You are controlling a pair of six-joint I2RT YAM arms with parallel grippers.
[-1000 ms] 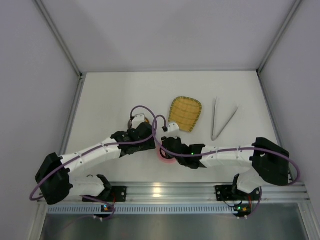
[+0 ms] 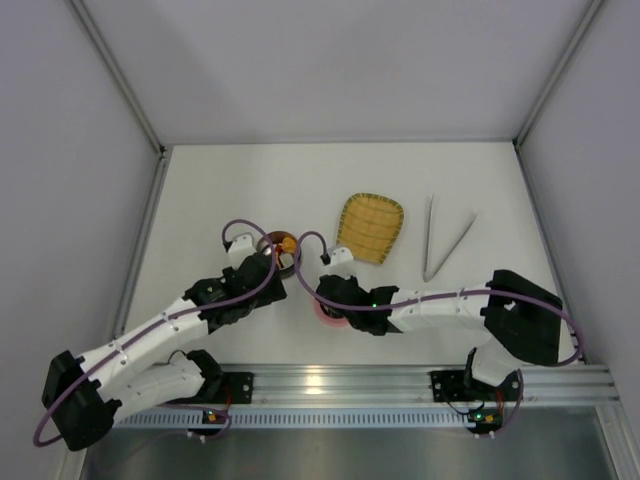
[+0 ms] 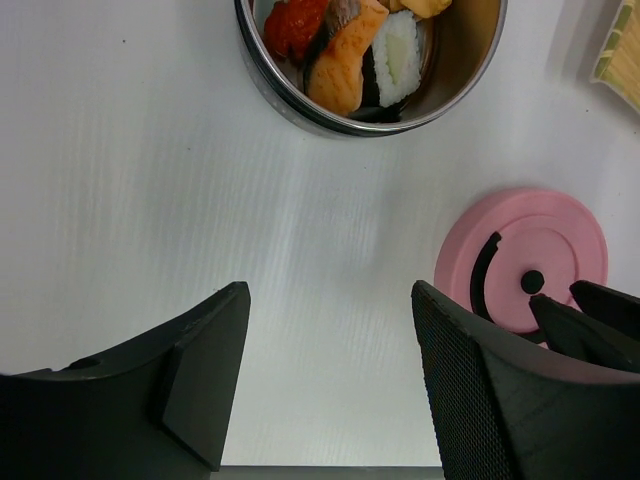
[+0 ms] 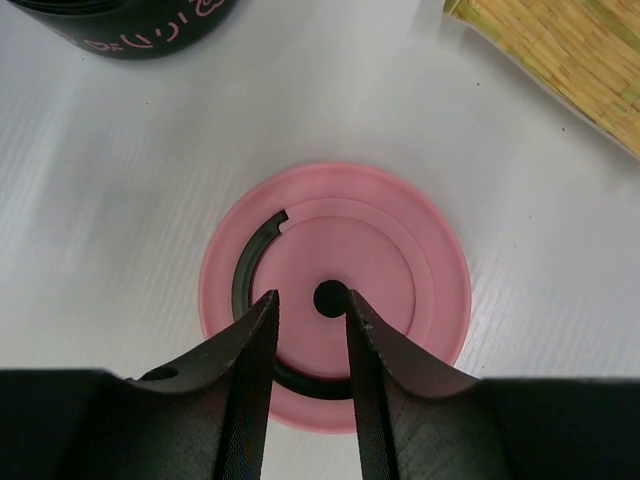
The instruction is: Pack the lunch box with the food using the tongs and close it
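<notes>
The round lunch box [image 3: 300, 103] stands without its lid, showing sushi [image 3: 397, 60], orange fish [image 3: 342, 66] and other food. Its pink lid [image 4: 335, 190], with a black arc and a black centre spot, lies flat on the table. Over the table, short of the box and left of the lid, my left gripper is open and empty. My right gripper hangs above the lid, partly open, its fingertips over the lid on either side of a spot just left of centre. Nothing is seen held between its fingers.
A yellow woven mat [image 2: 370, 227] lies beyond the lid. Metal tongs [image 2: 440, 245] lie spread on the right of the table. The back and left of the white table [image 2: 220, 185] are clear.
My left arm has drawn back to the left, away from the lid and the right gripper, uncovering more of the lunch box. The right arm has shifted slightly left.
</notes>
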